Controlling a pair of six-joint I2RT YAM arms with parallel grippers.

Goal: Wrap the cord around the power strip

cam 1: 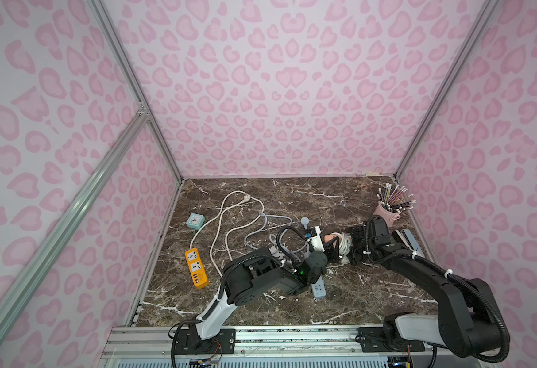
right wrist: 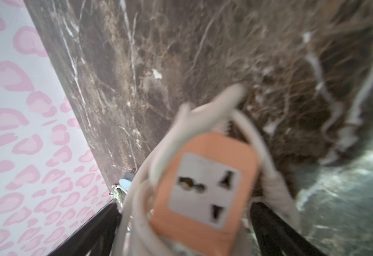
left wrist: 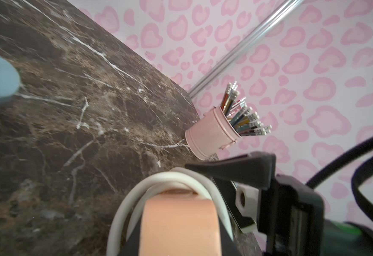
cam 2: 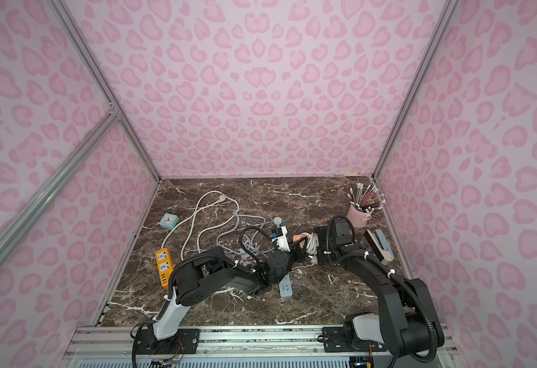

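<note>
An orange power strip point(right wrist: 205, 179) with a white socket face is ringed by several loops of white cord point(left wrist: 169, 175), seen in both wrist views and at the centre right of the top views. My left gripper point(cam 1: 331, 245) is shut on the strip's end. My right gripper point(cam 1: 357, 244) is at the other side of the bundle with its fingers point(right wrist: 280, 232) open around it. The right wrist view is blurred.
A pink pencil bucket point(cam 1: 386, 214) stands back right. A grey strip point(cam 1: 318, 288) lies below the bundle, a yellow strip point(cam 1: 196, 268) and clock point(cam 1: 195, 221) at left, among loose cords. The back of the table is mostly clear.
</note>
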